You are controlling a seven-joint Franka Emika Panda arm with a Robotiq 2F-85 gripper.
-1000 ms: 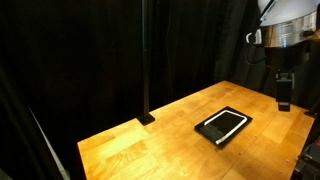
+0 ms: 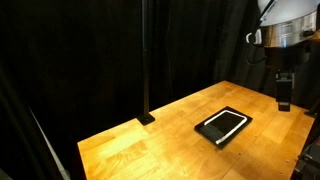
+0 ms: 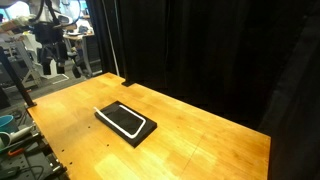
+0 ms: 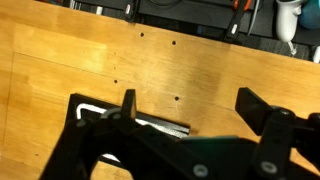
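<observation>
A flat black rectangular board lies on the wooden table, with a bent white strip along part of its border. In the wrist view the board shows at the lower left, partly covered by the gripper's body. My gripper is open, its two black fingers wide apart with bare wood and part of the board visible between them. High over the table, well clear of the board, the gripper hangs at the left end in exterior view 2.
Much of the wooden table is bare. A black post on a foot stands at its far edge before dark curtains. Past the table edge, the wrist view shows cables and a white object.
</observation>
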